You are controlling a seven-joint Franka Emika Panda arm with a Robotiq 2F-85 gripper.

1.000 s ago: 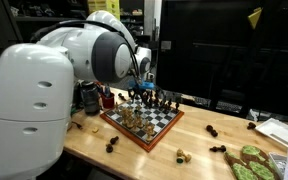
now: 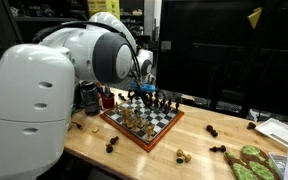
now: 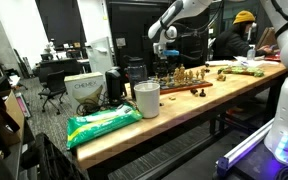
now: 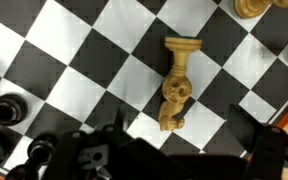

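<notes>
In the wrist view a light wooden chess piece (image 4: 177,85) lies on its side on the checkered chessboard (image 4: 69,35). My gripper is open above the board, its dark fingers (image 4: 246,128) to either side of the piece's lower end. Nothing is held between them. Dark pieces (image 4: 6,108) stand at the lower left of that view, and light pieces (image 4: 249,8) at the upper right. Exterior view 1 shows the arm reaching over the board (image 2: 164,118), with the gripper (image 2: 139,93) small and hard to make out at the far side.
Loose dark pieces (image 2: 212,131) and light pieces (image 2: 183,156) lie on the table right and front of the board. A white tray (image 2: 281,132) and a green patterned item (image 2: 246,163) are at the right. Tabletop (image 2: 206,152) with a few loose chess pieces on it lies between.
</notes>
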